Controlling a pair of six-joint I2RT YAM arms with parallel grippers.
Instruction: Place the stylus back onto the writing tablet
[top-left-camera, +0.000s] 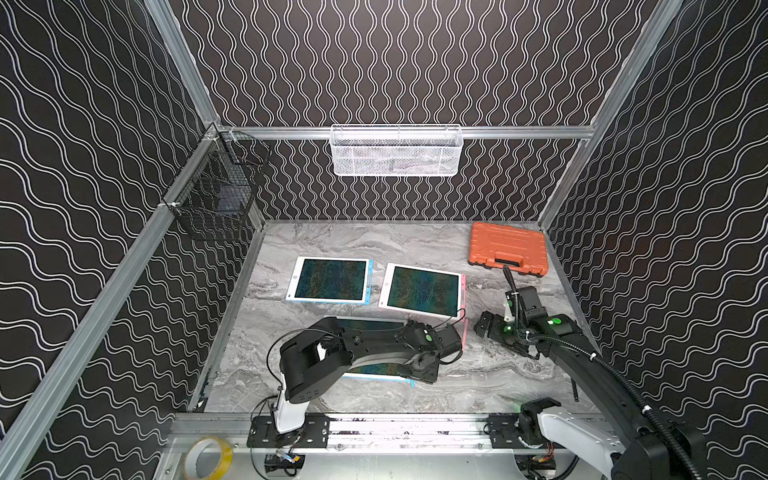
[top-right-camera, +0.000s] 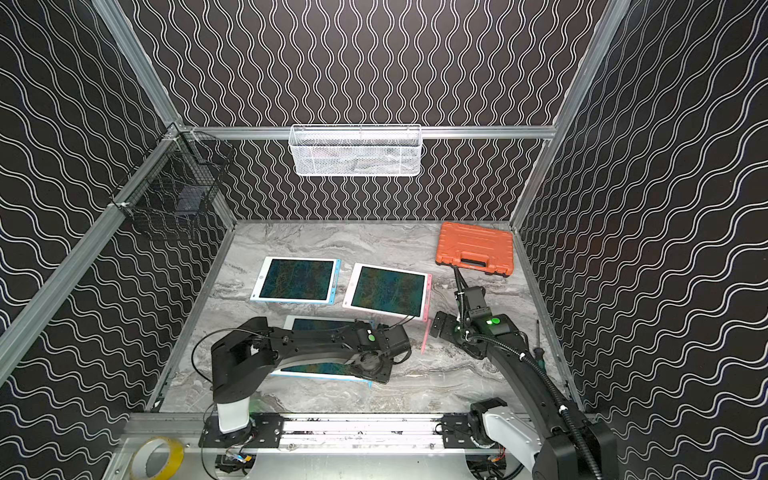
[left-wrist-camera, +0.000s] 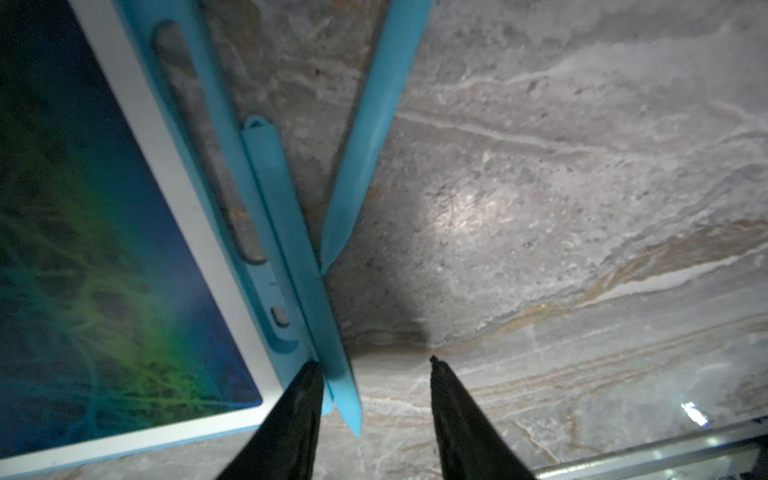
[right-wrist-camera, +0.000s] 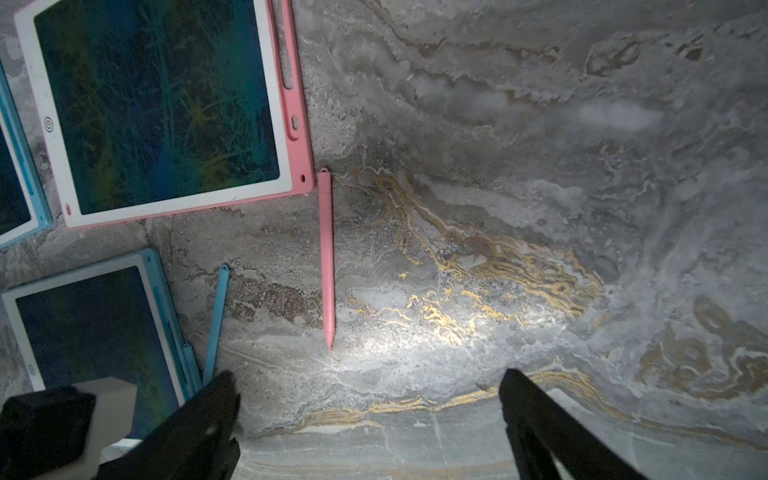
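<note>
Two blue styluses show in the left wrist view. One stylus (left-wrist-camera: 296, 232) lies along the blue side edge of a white-framed tablet (left-wrist-camera: 184, 272), its tip past the corner. The other stylus (left-wrist-camera: 372, 128) lies loose on the marble surface, its point close to the first. My left gripper is over the tablet's corner, fingers apart; one fingertip overlaps the first stylus's lower end, though contact cannot be told. A pink stylus (right-wrist-camera: 327, 256) rests below the corner of a pink-edged tablet (right-wrist-camera: 168, 204). To the right, my right gripper stands open and empty.
Another blue-edged tablet (top-left-camera: 329, 280) lies at the back left. An orange case (top-left-camera: 508, 248) sits at the back right, and a white wire basket (top-left-camera: 396, 152) hangs on the back wall. The left arm covers much of the front tablet. Marble right of the pink stylus is clear.
</note>
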